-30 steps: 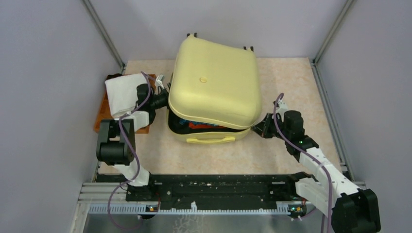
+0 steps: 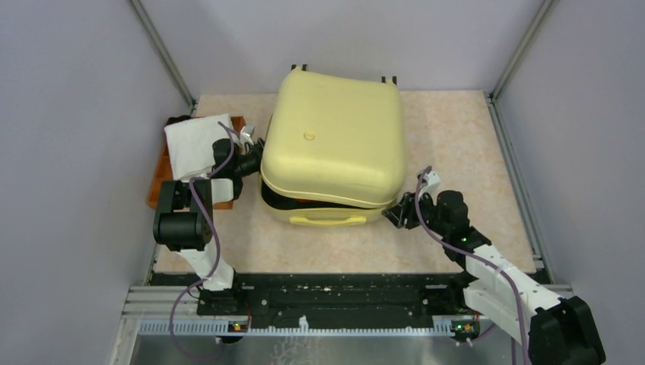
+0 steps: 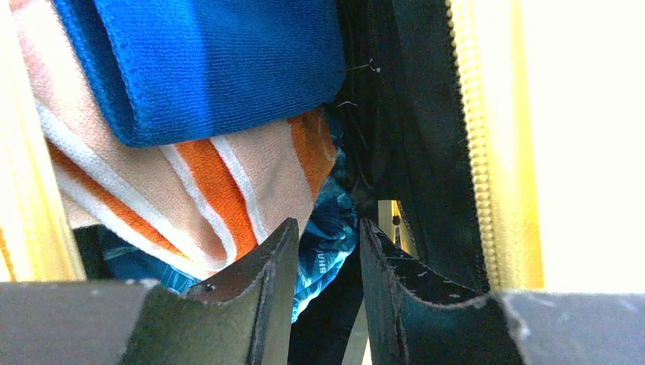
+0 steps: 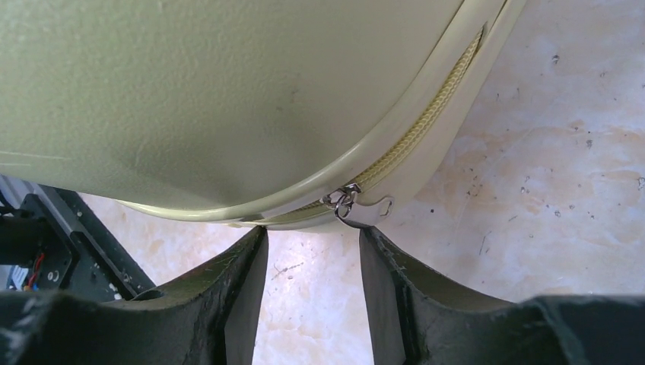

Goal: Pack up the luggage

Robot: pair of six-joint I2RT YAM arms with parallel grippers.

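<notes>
A yellow suitcase (image 2: 338, 129) stands on the table, its lid lowered at a tilt so that a dark gap shows along the front and left. At its left side my left gripper (image 2: 261, 149) is partly open by the gap. In the left wrist view, a blue cloth (image 3: 228, 68), a striped orange-and-white cloth (image 3: 228, 198) and a blue patterned cloth (image 3: 327, 258) lie inside the case, beyond the fingers. My right gripper stands partly open under the lid's front right corner; a metal zipper pull (image 4: 346, 201) hangs close to its right-hand fingertip, apparently not gripped.
To the left is an orange-brown tray (image 2: 158, 182) with a folded white towel (image 2: 199, 144) in it, partly under the left arm. A yellow handle (image 2: 327, 221) juts from the suitcase's front. Bare table lies in front and at right.
The lid has come down, narrowing the front gap and hiding most of the contents. The right gripper has moved down and slightly left along the front corner. The left arm has shifted only slightly.
</notes>
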